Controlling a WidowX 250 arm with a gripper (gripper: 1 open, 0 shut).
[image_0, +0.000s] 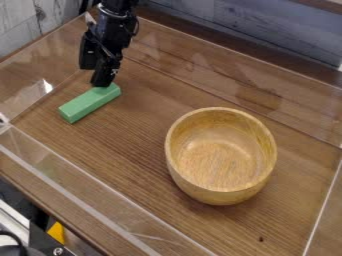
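My black gripper hangs at the upper left of the camera view, open, its fingers pointing down just behind a green block. The green block lies flat on the wooden table, slanting from lower left to upper right. Whether the fingertips touch the table cannot be told.
A large tan bowl sits at the right of the table, empty. The middle and the top right of the table are clear. Walls or rims edge the table on the left and right.
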